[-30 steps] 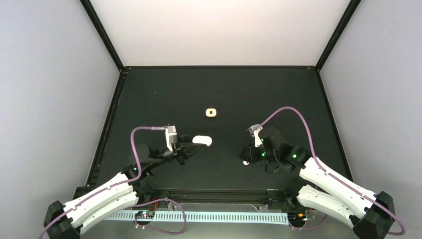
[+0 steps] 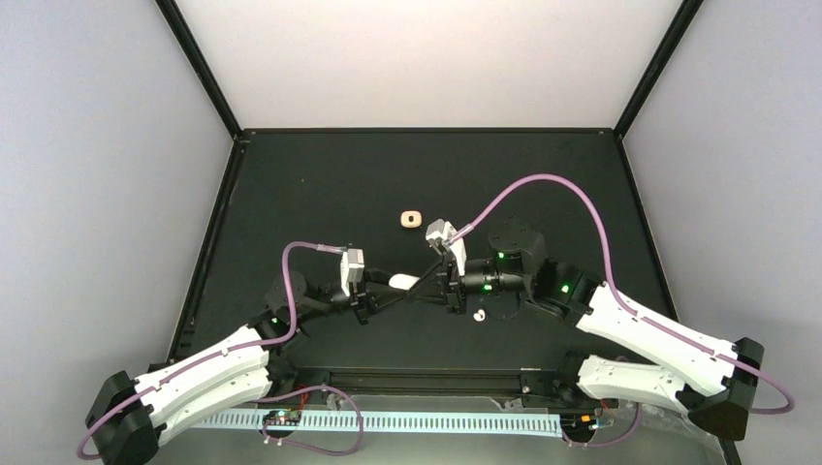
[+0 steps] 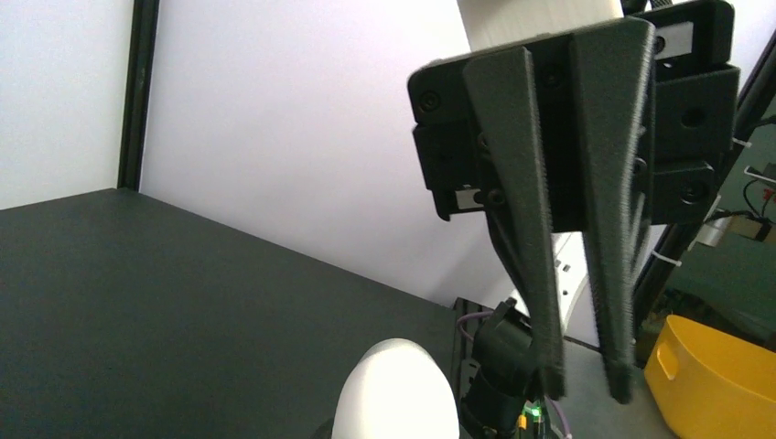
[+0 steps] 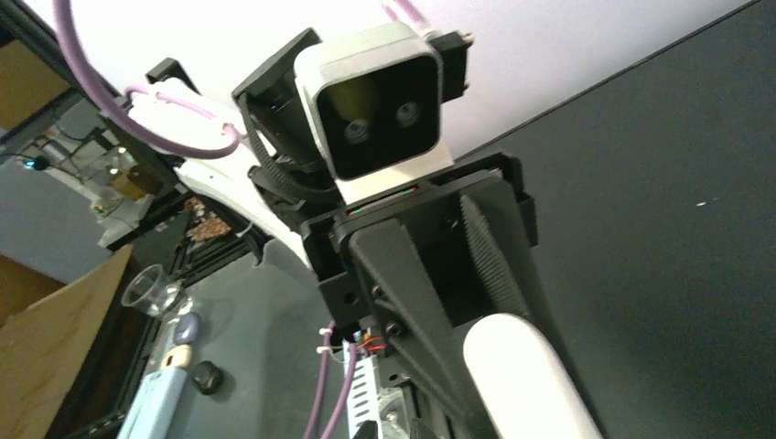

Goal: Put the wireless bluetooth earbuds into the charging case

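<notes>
A white charging case (image 2: 402,281) is held up by my left gripper (image 2: 393,289), shut on it. It fills the lower middle of the left wrist view (image 3: 395,398) and lower right of the right wrist view (image 4: 526,380). My right gripper (image 2: 422,286) reaches over to it, its fingers part open, both to one side of the case; the left wrist view shows them just above and right of it. A small white earbud (image 2: 479,315) lies on the dark mat below the right gripper.
A small cream square object (image 2: 411,219) with a dark centre lies on the mat behind the grippers. The back and sides of the mat (image 2: 320,174) are clear.
The right gripper has risen, turned and moved left up to the case, uncovering the earbud on the mat. The left gripper has moved slightly right with the case.
</notes>
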